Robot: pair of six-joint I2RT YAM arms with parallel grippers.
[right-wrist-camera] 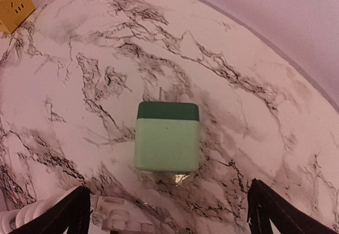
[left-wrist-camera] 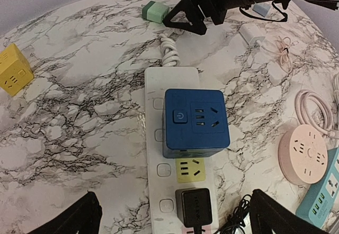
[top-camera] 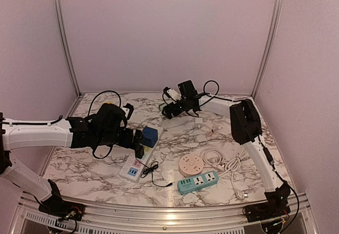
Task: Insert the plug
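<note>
In the right wrist view, a green block-shaped plug with a dark green end lies on the marble table, a thin pin showing at its far side. My right gripper is open just in front of it, its fingers spread wider than the block and nothing held. The left gripper stands open above the white power strip. Seated on that strip are a blue cube adapter and, near its middle, a black plug with a cord. Between these two a yellow socket is bare.
A yellow block lies at the back left. To the right are a round pink socket, a teal power strip and coiled white cables. A small white charger lies behind them. The front left table is bare.
</note>
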